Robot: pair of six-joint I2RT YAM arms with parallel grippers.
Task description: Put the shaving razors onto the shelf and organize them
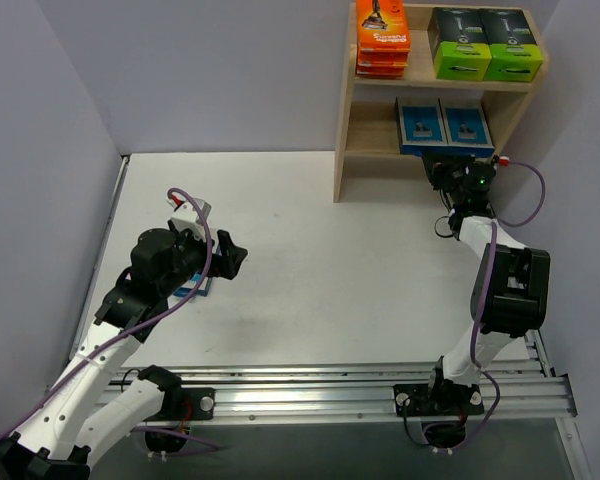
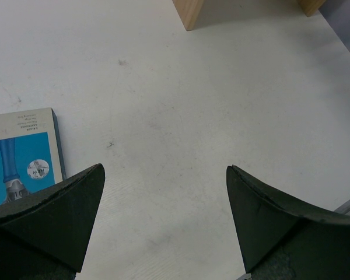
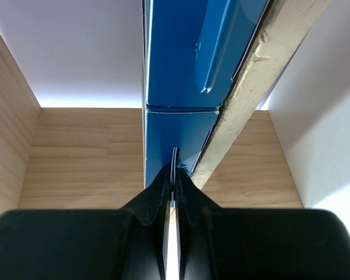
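Two blue-and-white razor boxes (image 1: 421,124) lie side by side on the lower shelf, their blue ends at its front edge. My right gripper is shut, its fingertips against or very close to the blue end of one razor box (image 3: 163,131). The neighbouring razor box (image 3: 181,58) has its end roughly level with it. On the left of the table, another razor box (image 2: 32,154) lies flat, partly hidden under the left arm in the top view. My left gripper hangs open above the table beside it, with nothing between its fingers.
The wooden shelf (image 1: 344,125) stands at the back right. Orange boxes (image 1: 383,35) and black-and-green boxes (image 1: 463,64) fill parts of its upper level. Left of the razor boxes the lower shelf is bare. The table's middle (image 1: 310,260) is clear.
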